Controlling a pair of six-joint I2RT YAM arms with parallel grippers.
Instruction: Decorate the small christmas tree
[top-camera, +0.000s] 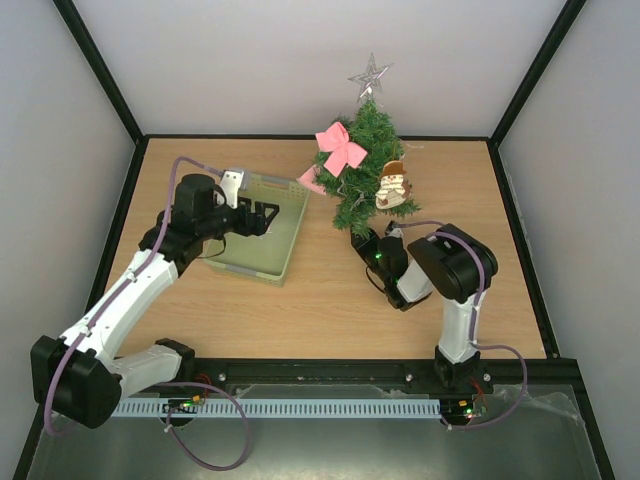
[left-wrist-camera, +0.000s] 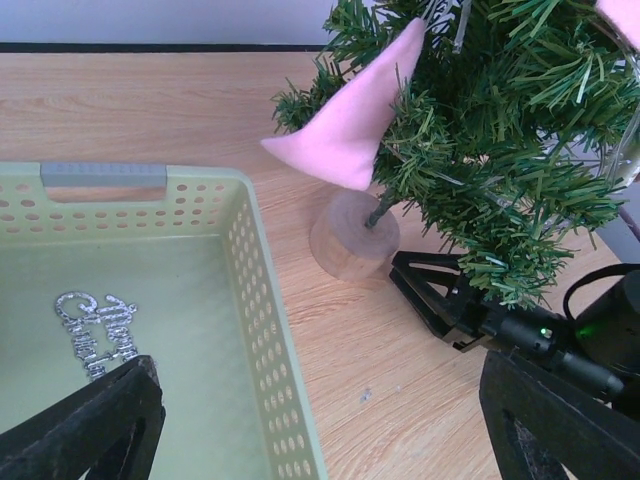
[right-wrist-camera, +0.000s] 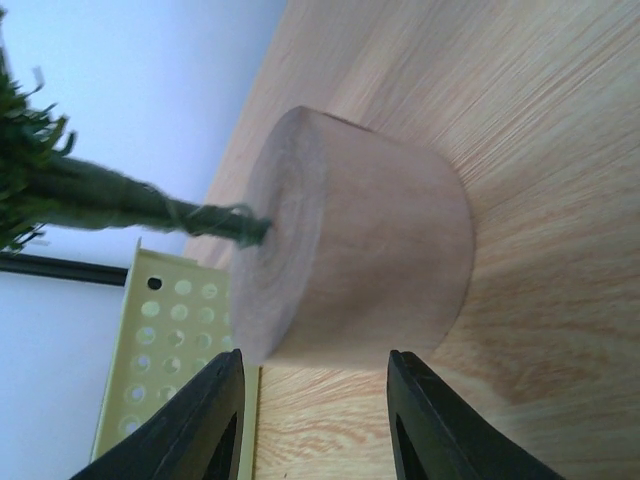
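Observation:
The small tree (top-camera: 370, 160) carries a silver star on top, a pink bow (top-camera: 340, 147), a pink ornament (left-wrist-camera: 345, 120) and a Santa figure (top-camera: 392, 186). Its wooden base (left-wrist-camera: 352, 238) shows below the branches. A silver ornament (left-wrist-camera: 100, 330) lies in the green basket (left-wrist-camera: 275, 380). My left gripper (top-camera: 262, 218) hangs over the basket, open, with nothing between its fingers. My right gripper is low beside the wooden base, open and empty, partly under the branches in the top view.
The basket fills the middle-left of the table (top-camera: 340, 310). The tree stands at the back right. Bare table lies in front of and right of the tree.

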